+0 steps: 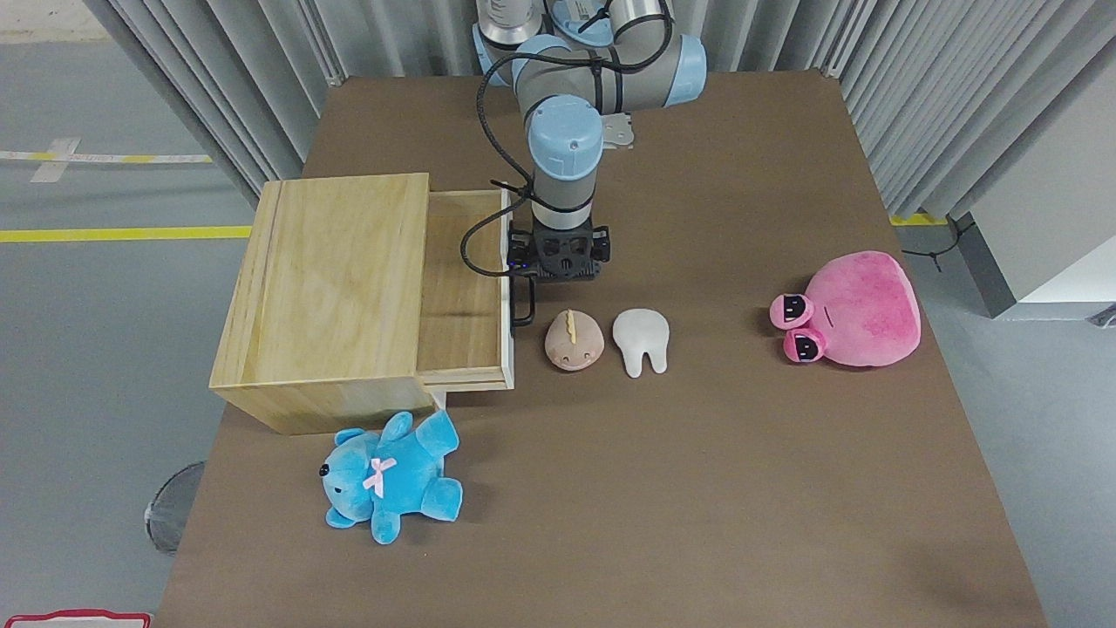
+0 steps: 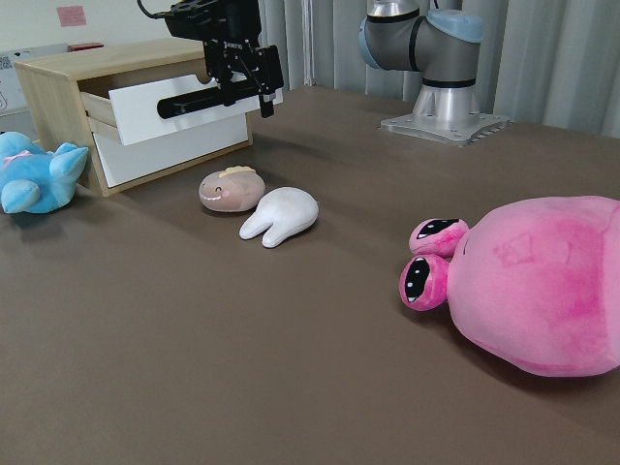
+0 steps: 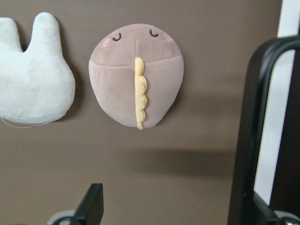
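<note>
The wooden box [image 1: 314, 283] has its drawer [image 1: 460, 314] pulled out to the right, its white front facing the table. My gripper [image 1: 552, 274] is at that front, with one finger over the black handle [image 3: 248, 131] in the wrist view; whether the fingers are shut on it I cannot tell. A beige round plush [image 1: 575, 345] and a white tooth plush [image 1: 640, 337] lie on the table just right of the drawer.
A blue bear [image 1: 389, 476] lies in front of the box. A pink plush [image 1: 858, 310] lies at the right of the brown table [image 1: 711, 502]. The front and middle of the table are mostly clear.
</note>
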